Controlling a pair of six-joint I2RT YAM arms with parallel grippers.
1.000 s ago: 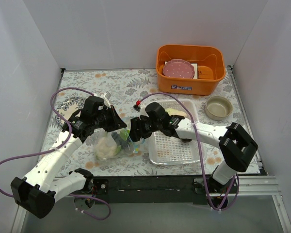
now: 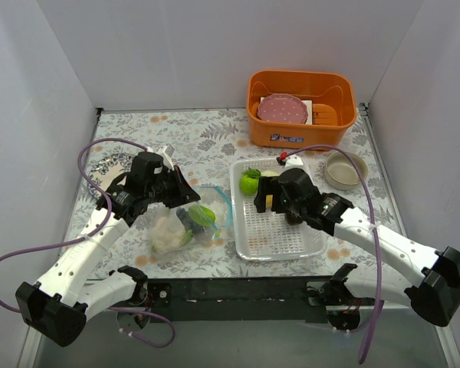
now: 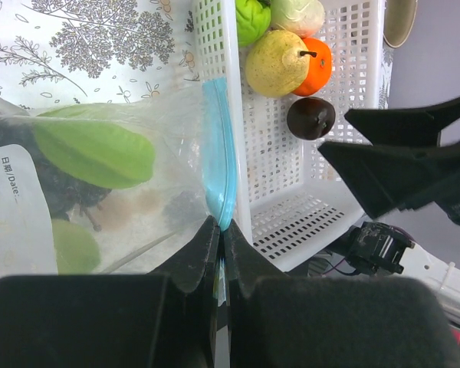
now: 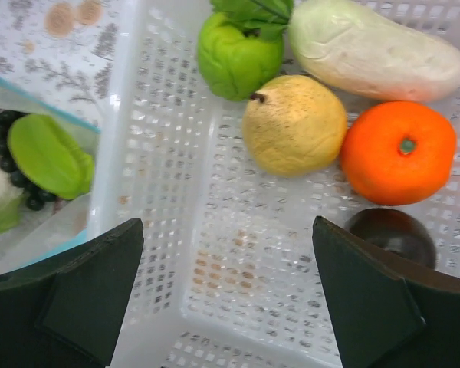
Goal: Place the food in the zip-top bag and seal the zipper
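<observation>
The clear zip top bag [image 2: 169, 231] lies left of the white basket, its blue zipper edge [image 3: 219, 153] toward the basket. Inside it are a green food piece [image 3: 96, 153], dark grape-like food [image 4: 12, 146] and something pale. My left gripper is shut on the zipper edge. Over the white basket [image 2: 280, 254] my right gripper stands open, nothing between its fingers. In the basket are a green pepper [image 4: 238, 57], a yellow pear [image 4: 293, 126], an orange fruit [image 4: 399, 153], a dark round fruit [image 4: 392, 234] and a long pale vegetable [image 4: 376, 50].
At the back right stands an orange bin [image 2: 300, 100] with a pink dotted plate [image 2: 282, 109] in it. A beige bowl [image 2: 345, 170] sits right of the basket. A patterned plate [image 2: 110, 170] lies behind the left arm. The table's back middle is clear.
My right arm has swung rightward from above the bag's opening to over the basket, uncovering the green food in the bag. The left arm and the bag look unmoved.
</observation>
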